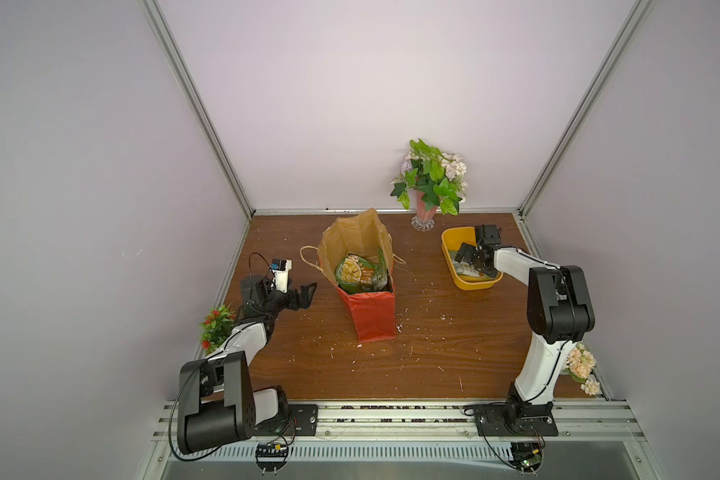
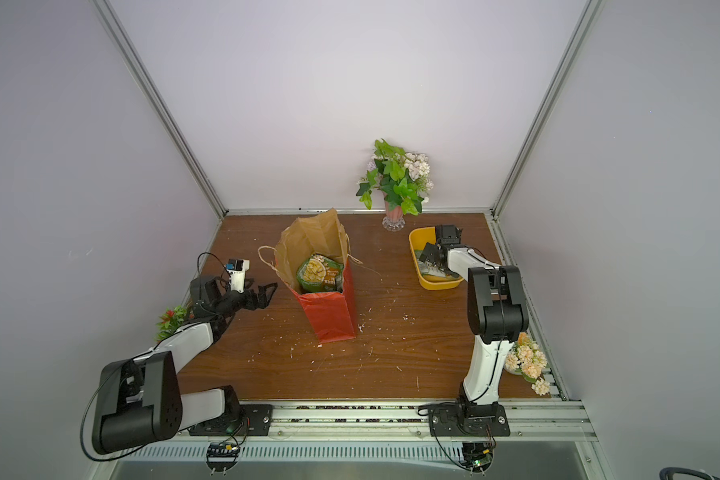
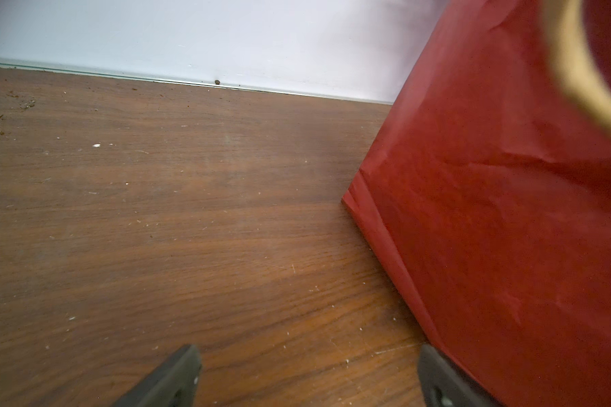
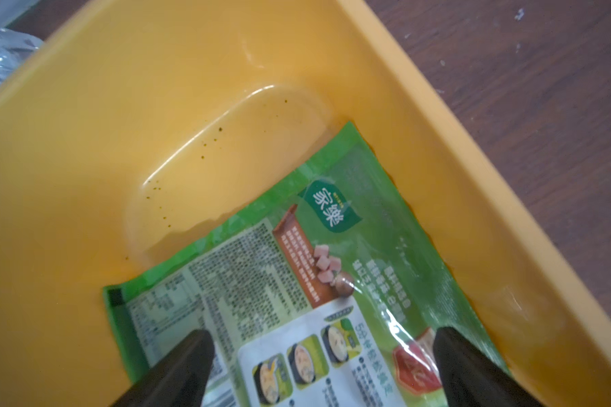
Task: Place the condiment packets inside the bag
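Observation:
A green condiment packet lies flat against the bottom of the yellow basket in the right wrist view. My right gripper is down in that basket, open, its blurred fingertips spread over the packet. The paper bag, red outside and brown inside, stands upright mid-table with its mouth open. Inside it shows a green packet with a yellow picture. To the bag's left, my left gripper is open and empty, low over the table.
A glass vase with flowers stands at the back, left of the basket. Flower pots are by the left and right walls. Bare table lies between the bag and the right arm. The bag's handles stick out sideways.

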